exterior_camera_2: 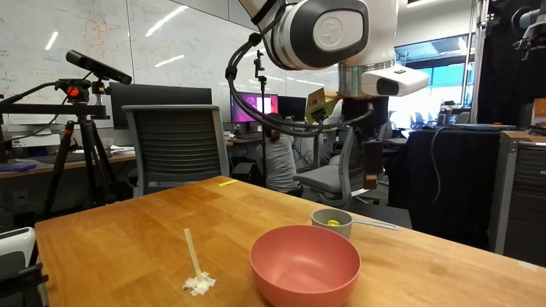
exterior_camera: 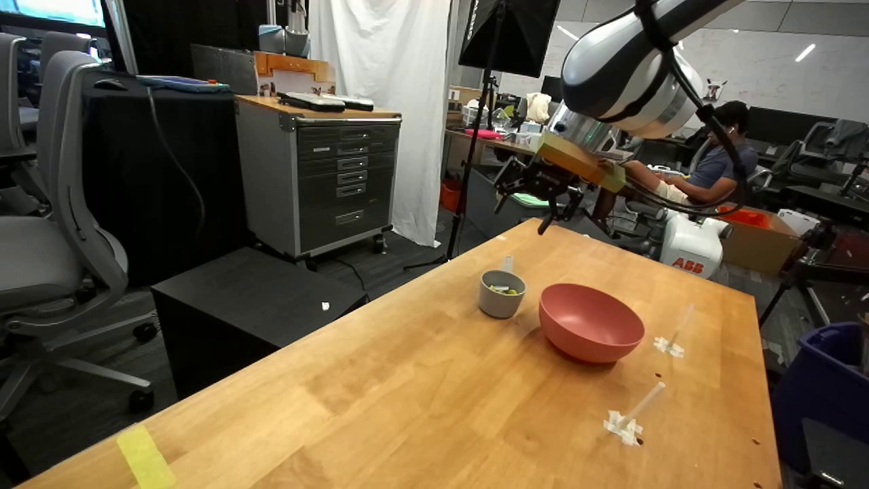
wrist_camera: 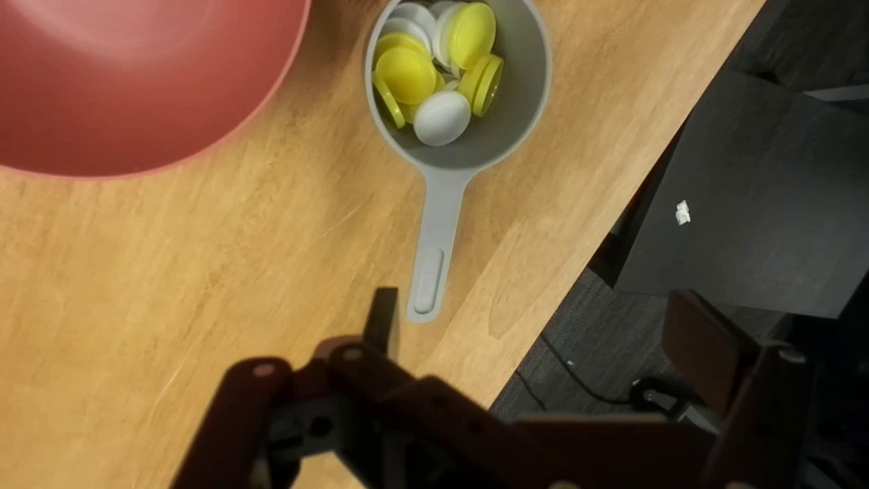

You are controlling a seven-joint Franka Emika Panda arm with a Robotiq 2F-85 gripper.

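Observation:
A grey cup with a long handle point(wrist_camera: 444, 191) holds several yellow and white discs point(wrist_camera: 407, 75). It stands upright on the table, close to one edge, and appears as a grey cup point(exterior_camera: 501, 295) in exterior view 1. Right beside it sits an empty red bowl point(exterior_camera: 591, 322). My gripper point(exterior_camera: 521, 220) hangs above the table's far end, clear of both. Seen from the wrist, the gripper is wide open, its fingers point(wrist_camera: 381, 319) on either side of the handle's end line and nothing between them.
Two thin clear sticks, a nearer stick point(exterior_camera: 643, 405) and a farther stick point(exterior_camera: 682, 324), rise from taped spots beside the bowl. Yellow tape point(exterior_camera: 146, 456) marks the table's near left corner. Much of the wooden table point(exterior_camera: 391, 383) is bare. A black box point(exterior_camera: 252, 293) stands below its edge.

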